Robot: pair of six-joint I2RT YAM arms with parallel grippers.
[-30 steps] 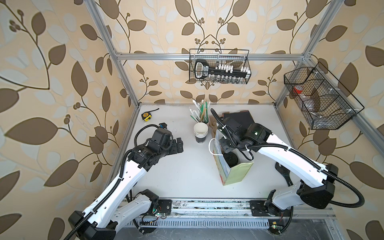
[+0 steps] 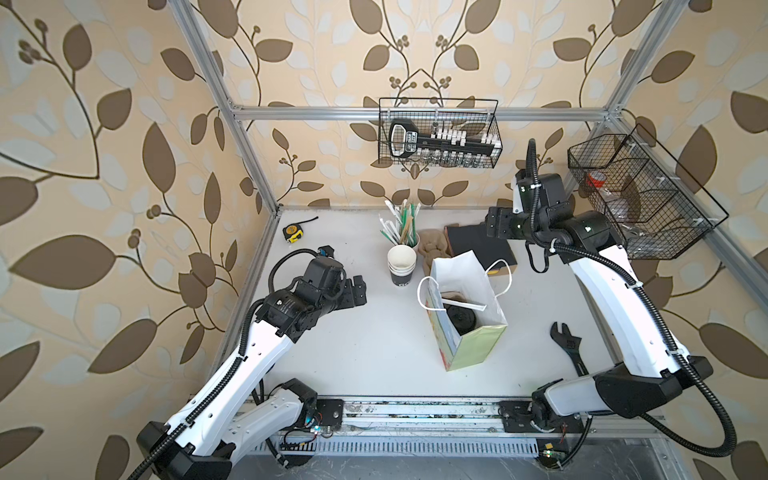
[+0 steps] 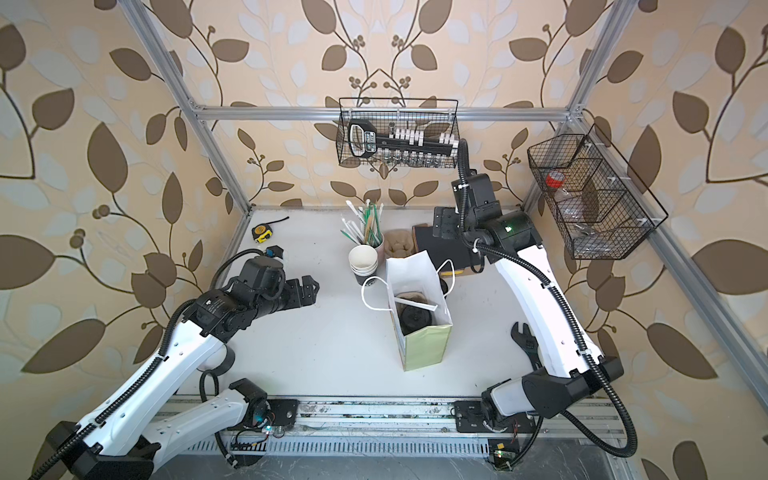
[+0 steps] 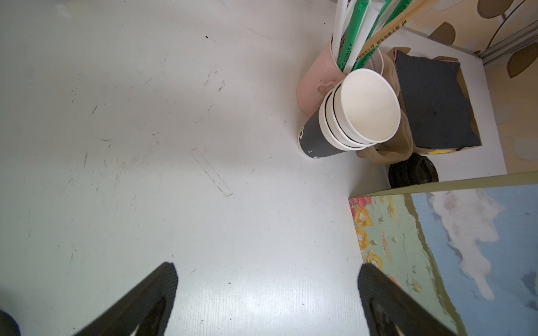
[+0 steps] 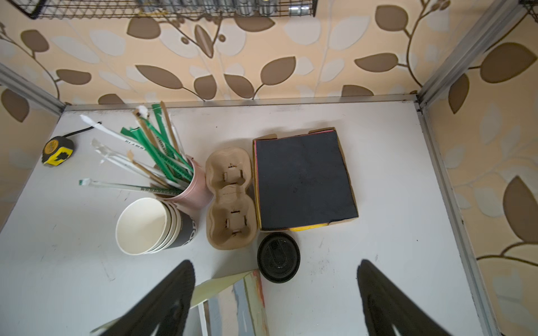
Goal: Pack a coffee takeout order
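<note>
An open paper bag [image 2: 468,344] stands right of centre, a dark lidded item [image 2: 461,318] and a white stick inside. Stacked paper cups [image 4: 364,103] stand behind it, beside a pink holder [image 5: 191,190] full of straws. A cardboard cup carrier [image 5: 231,218], a dark flat box [image 5: 302,179] and a black lid [image 5: 278,256] lie at the back. My left gripper [image 2: 352,292] is open and empty over the table's left half. My right gripper [image 2: 500,222] is raised above the box and bag, open and empty.
Wire baskets [image 2: 440,160] hang on the back and right walls. A tape measure [image 2: 293,233] lies back left, a large wrench [image 2: 569,344] at right. The middle-left of the table [image 2: 376,344] is clear.
My right arm has risen out of the bag and moved up and back to the right, leaving the bag's interior in view. The left arm has not moved.
</note>
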